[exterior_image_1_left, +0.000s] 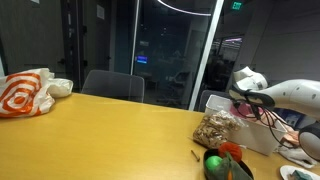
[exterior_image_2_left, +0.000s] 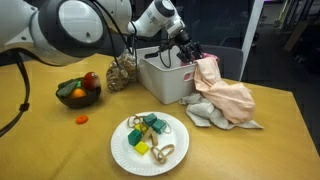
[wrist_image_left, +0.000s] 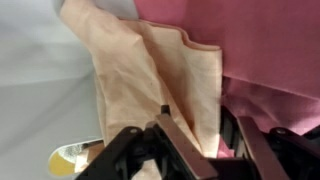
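Observation:
A peach cloth (exterior_image_2_left: 228, 98) drapes over the right end of the white bin (exterior_image_2_left: 165, 82) and spreads onto the table. My gripper (exterior_image_2_left: 192, 52) points down at the bin's rim by the top of this cloth. In the wrist view, the gripper has its fingers apart, with the edge of the peach cloth (wrist_image_left: 130, 65) in and beyond the gap. A darker pink cloth (wrist_image_left: 265, 35) lies to the right of it. How firmly the fingers touch the cloth is not clear. In exterior view 1 the arm largely hides the gripper.
A white plate (exterior_image_2_left: 120, 155) with several small blocks and toys stands in front. A dark bowl (exterior_image_2_left: 80, 97) of fruit and a crinkled brown bag (exterior_image_1_left: 213, 132) stand near the bin. The long yellow table (exterior_image_1_left: 100, 135) is mostly clear.

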